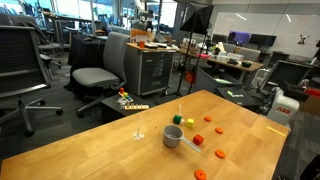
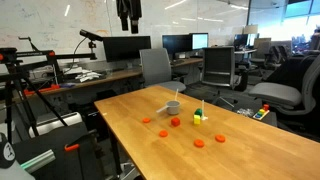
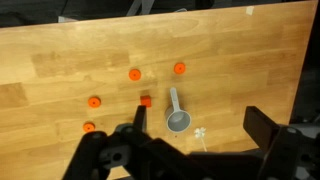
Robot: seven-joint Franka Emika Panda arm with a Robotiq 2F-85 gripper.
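Note:
High above the wooden table, my gripper stands open, its dark fingers wide apart with nothing between them. In the wrist view a grey metal cup (image 3: 178, 121) shows on the table below, with a pale, narrow utensil-like piece (image 3: 175, 98) beside or against it. A small red block (image 3: 146, 101) lies close by. Several flat orange-red discs (image 3: 135, 74) are spread about. In the first exterior view, a yellow block (image 1: 190, 123) and a green block (image 1: 178, 119) sit behind the cup.
The wooden table (image 2: 250, 160) has wide bare areas around the small things. A small white item (image 1: 138, 134) lies apart from the cup. Several colored pieces cluster near the table's far edge, with office chairs (image 1: 98, 77) beyond it.

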